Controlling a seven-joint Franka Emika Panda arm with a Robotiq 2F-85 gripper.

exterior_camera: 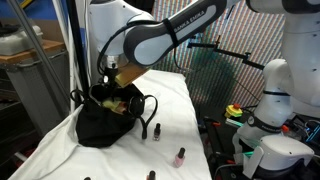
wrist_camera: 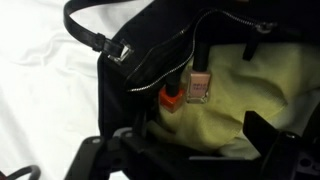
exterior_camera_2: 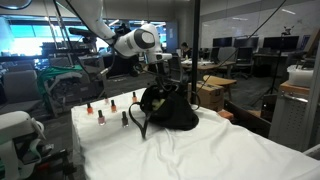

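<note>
A black bag (exterior_camera: 102, 125) with an open zip stands on the white-covered table, and its pale yellow lining shows in the wrist view. Inside it lie a red nail polish bottle (wrist_camera: 172, 97) and a pinkish one (wrist_camera: 198, 86), both with black caps, near the zip edge. My gripper is open above the bag's mouth, its dark fingers apart at the bottom of the wrist view, the bottles beyond them. In exterior view 1 the fingertips are hard to make out against the black bag.
Several small bottles stand on the table in front of the bag, among them a dark one (exterior_camera: 157, 132) and a pink one (exterior_camera: 180, 158). A black strap (exterior_camera_2: 141, 122) hangs from the bag. White cloth (exterior_camera_2: 225, 150) lies bare to its right.
</note>
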